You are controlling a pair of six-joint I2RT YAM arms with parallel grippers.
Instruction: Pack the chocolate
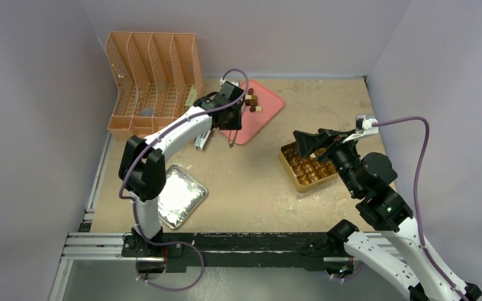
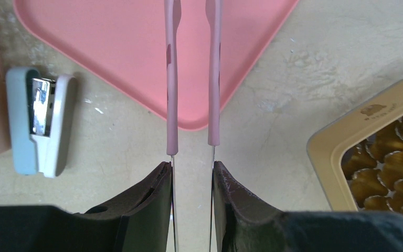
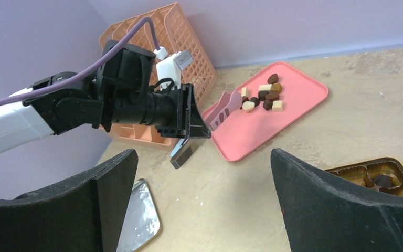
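Observation:
My left gripper is shut on a pair of tongs with pinkish-mauve arms [image 2: 172, 100]. Those arms stand apart, and nothing shows between the part visible in the left wrist view; their far ends are cut off there. In the right wrist view the tongs [image 3: 226, 107] reach over the pink tray [image 3: 304, 107], close to several brown and cream chocolates [image 3: 272, 96]. A gold box [image 1: 300, 188] with a moulded insert stands to the right, a dark chocolate [image 3: 382, 181] in one cup. My right gripper is open and empty, above the box's left side.
An orange divided rack [image 1: 120, 125] stands at the back left. Between it and the tray lies a blue-grey stapler [image 2: 41, 121]. A silver lid [image 1: 182, 197] rests at the front left. Bare table lies between lid and box.

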